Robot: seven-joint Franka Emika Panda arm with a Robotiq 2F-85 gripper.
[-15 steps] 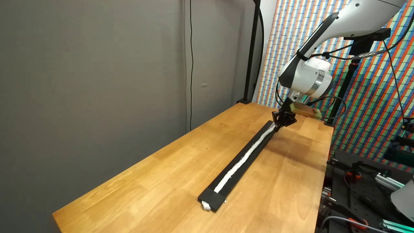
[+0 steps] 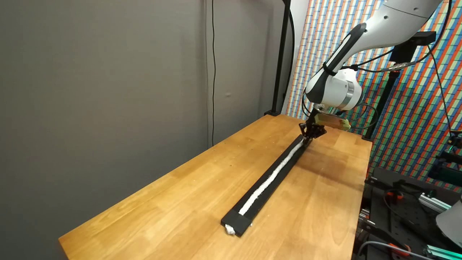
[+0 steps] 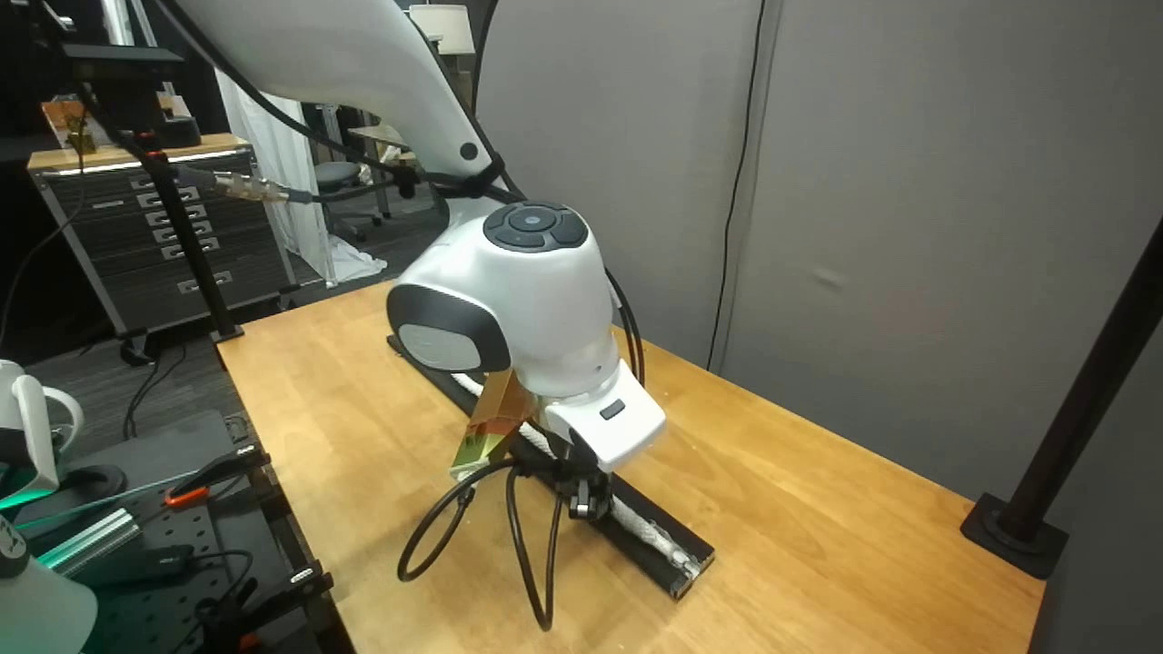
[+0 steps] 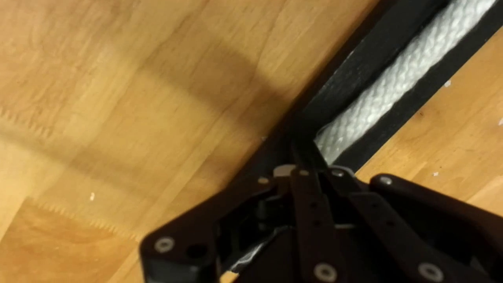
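A white braided rope lies along the groove of a long black channel on the wooden table. My gripper points down at the channel's far end, its tips at or just over the rope. In the wrist view, the shut fingers meet beside the white rope, between it and one wall of the black channel. No rope shows between them. Whether the tips press on the rope cannot be told. In exterior view 2, the arm covers the middle of the channel, and a frayed rope end shows.
The wooden table is clear on both sides of the channel. A grey wall runs along one long edge, and a black post stands at the far corner. Cables loop from the wrist close to the tabletop.
In exterior view 1, my arm and gripper have shifted a little left, bringing the fingertips more over the channel's far end. The channel has not visibly moved.
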